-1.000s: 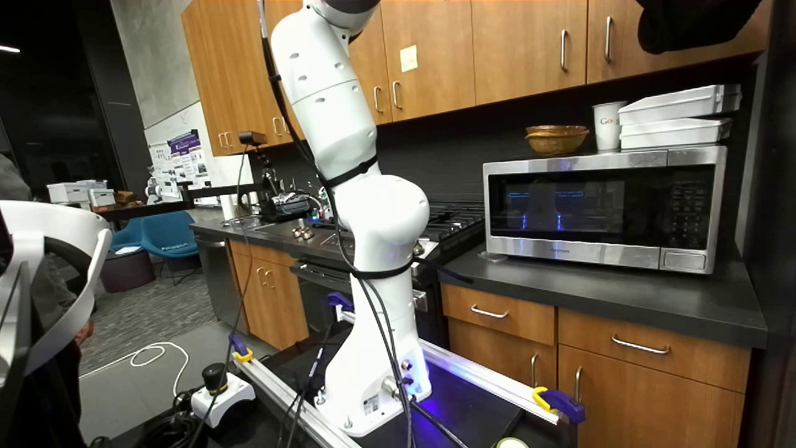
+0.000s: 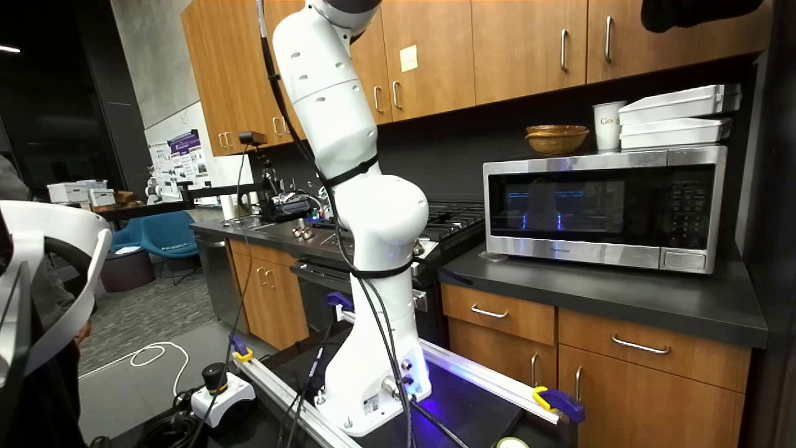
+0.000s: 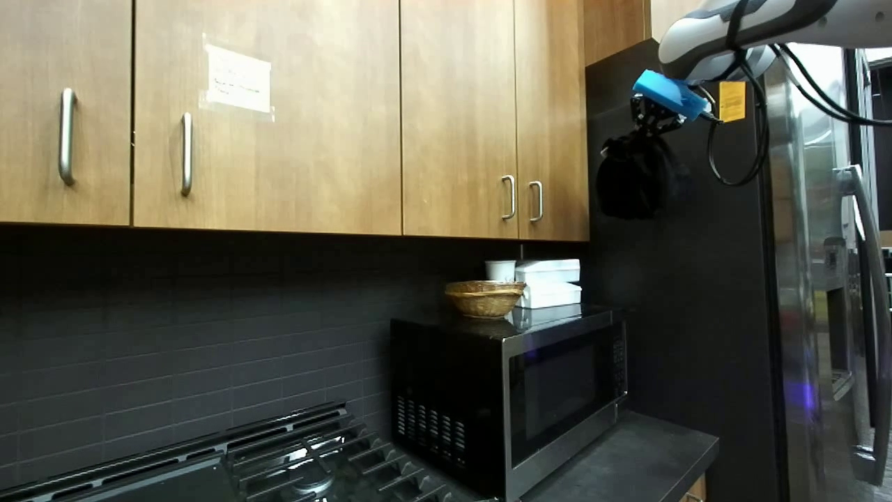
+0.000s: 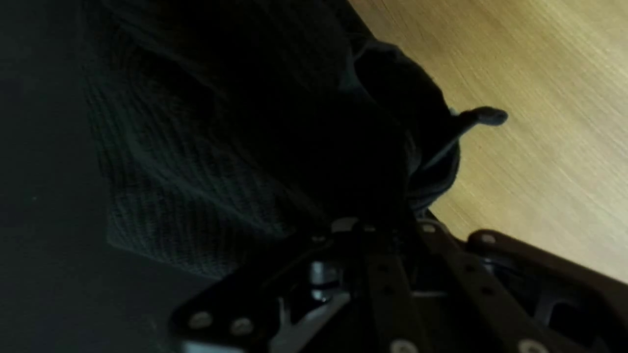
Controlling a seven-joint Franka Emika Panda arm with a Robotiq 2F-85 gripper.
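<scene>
A black ribbed cloth item (image 3: 633, 177) hangs from my gripper (image 3: 654, 130), high up at the right in exterior view 2, in front of the dark side panel by the fridge. Its lower part (image 2: 690, 14) shows at the top right edge of exterior view 1, where the gripper itself is out of frame. In the wrist view the dark folds of the cloth (image 4: 194, 170) spread out ahead of my gripper, which is shut on it. The fingertips are mostly lost in shadow and fabric. A small loop of the cloth sticks out to the right.
Below the cloth stands the microwave (image 2: 597, 209), with a wicker basket (image 2: 556, 139), a paper cup (image 2: 608, 126) and white boxes (image 2: 675, 119) on top. Wooden upper cabinets (image 3: 334, 109) line the wall. A steel fridge (image 3: 824, 251) stands at the right.
In exterior view 1 the black cloth hangs higher than a second ago, with less of it in frame. The arm's visible part has barely shifted, and the objects on the microwave have not moved.
</scene>
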